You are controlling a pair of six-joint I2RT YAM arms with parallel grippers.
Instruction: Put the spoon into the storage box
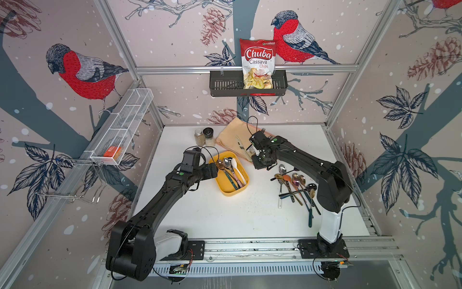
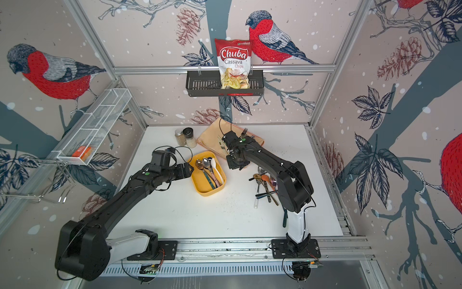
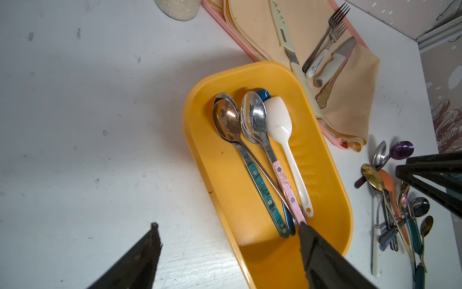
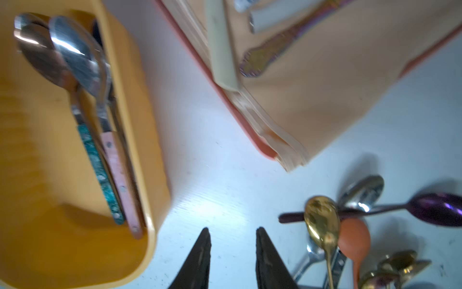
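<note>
A yellow storage box (image 1: 224,187) holds several spoons, among them a white spoon (image 3: 293,163), a pink-handled spoon (image 3: 284,183) and a teal-handled spoon (image 3: 264,197). My left gripper hangs open over the box's left side, nothing between its fingers. My right gripper is open and empty above the table between the box and a loose heap of spoons (image 4: 322,221) to its right, which has gold, purple, orange and silver ones.
Behind the box lies a tray with a cloth (image 3: 346,86), knives and forks on it. Two spice jars (image 1: 199,137) stand at back left. The table's front and left are otherwise clear. A shelf with a chips bag (image 1: 257,62) hangs on the back wall.
</note>
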